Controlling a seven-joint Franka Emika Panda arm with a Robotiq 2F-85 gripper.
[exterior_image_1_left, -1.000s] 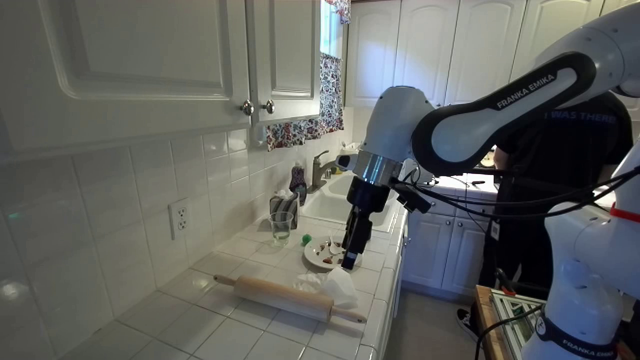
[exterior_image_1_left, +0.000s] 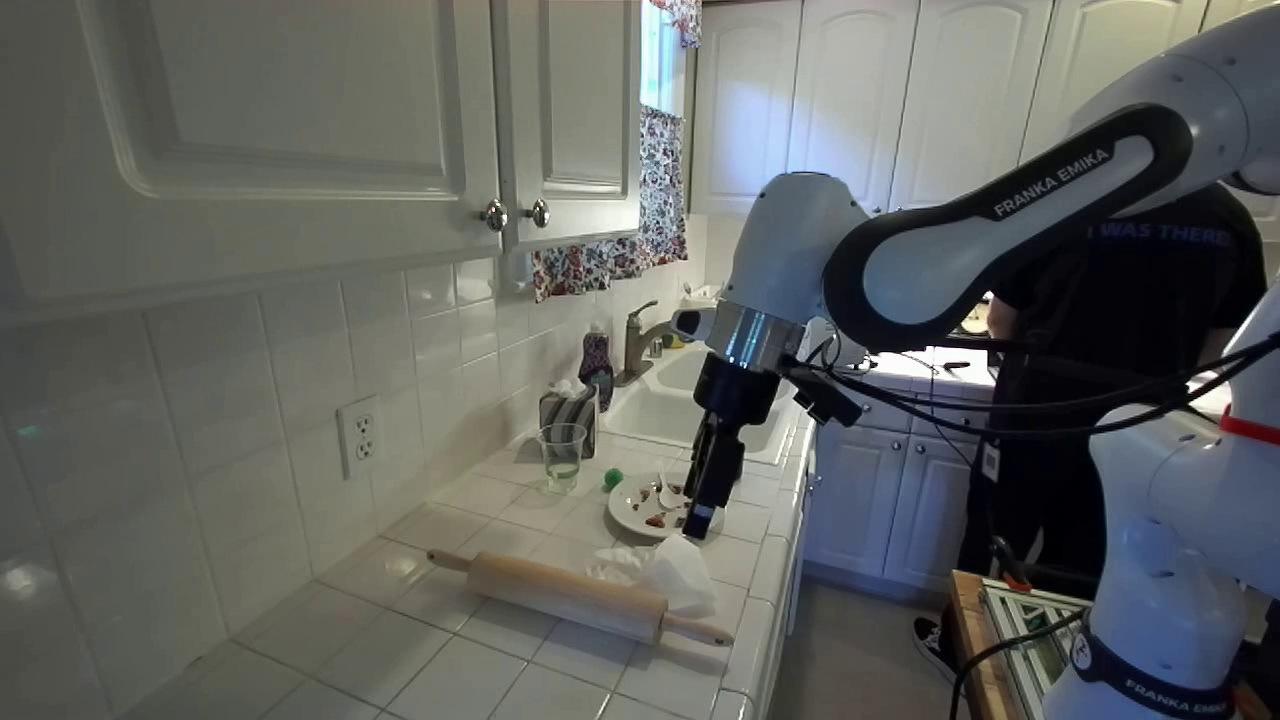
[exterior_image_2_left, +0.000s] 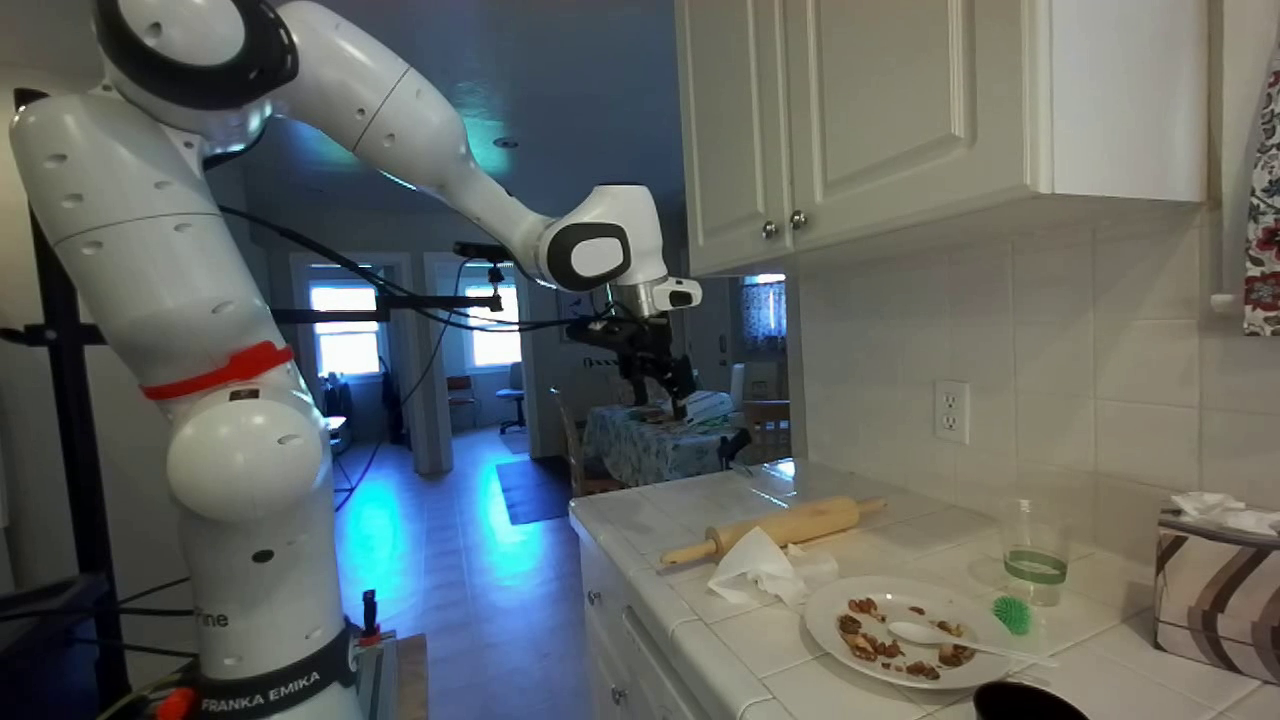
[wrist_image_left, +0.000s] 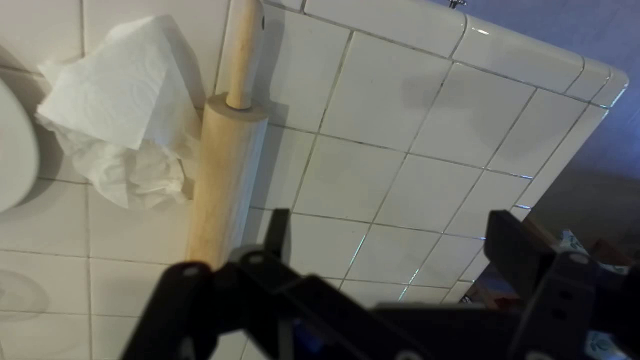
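Observation:
My gripper is open above the white tiled counter, its two black fingers wide apart with nothing between them. A wooden rolling pin (wrist_image_left: 225, 174) lies left of the fingers in the wrist view. Against it rests a crumpled white paper towel (wrist_image_left: 126, 102). The white plate (exterior_image_2_left: 828, 618) holds brown food scraps (exterior_image_2_left: 870, 636) and a white plastic spoon (exterior_image_2_left: 948, 640). Beside the plate sit a green spiky ball (exterior_image_2_left: 1011, 614) and a clear cup (exterior_image_2_left: 1034, 552) with a green band.
A striped tissue box (exterior_image_2_left: 1218, 594) stands by the backsplash, and a sink (exterior_image_1_left: 660, 402) lies beyond. White cabinets (exterior_image_1_left: 276, 144) overhang the counter. Bare tiles (wrist_image_left: 354, 174) extend right of the rolling pin to the counter's edge. A person (exterior_image_1_left: 1080, 360) stands behind the arm.

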